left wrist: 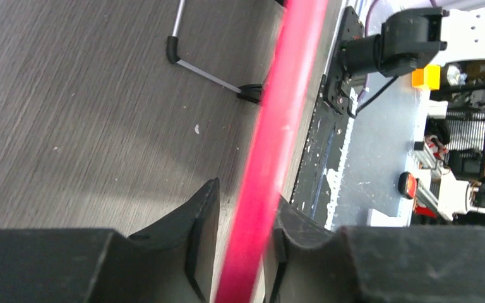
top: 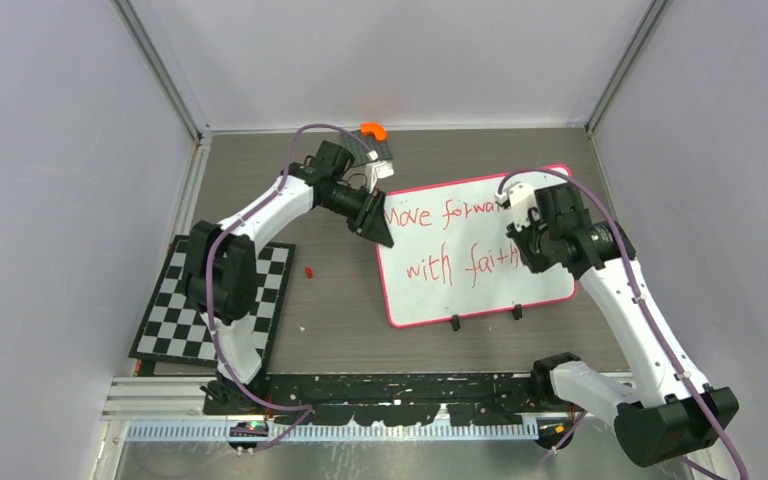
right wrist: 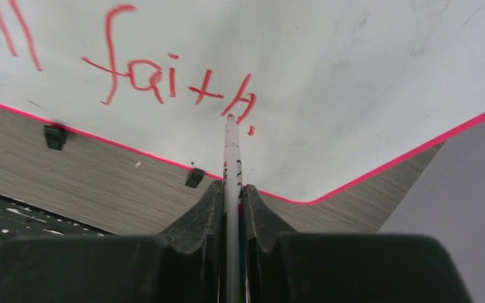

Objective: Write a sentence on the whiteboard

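The whiteboard (top: pixel 430 300), white with a pink rim, lies tilted on the table with red writing: "Move forwa…" on the upper line and "with faith" (right wrist: pixel 145 72) below. My right gripper is shut on a white marker (right wrist: pixel 232 164). Its tip is by the lower end of the last letter; whether it touches the board cannot be told. A small separate red mark lies just right of that letter. At the board's left edge, my left gripper stands part open, its fingers on either side of the pink rim (left wrist: pixel 268 145) with narrow gaps showing.
A checkered board (top: pixel 175 320) lies at the left, beneath the left arm. Behind the left gripper is an orange-handled object (top: pixel 373 131). Black clips (top: pixel 455 323) sit along the whiteboard's lower edge. Bare table shows in front of it.
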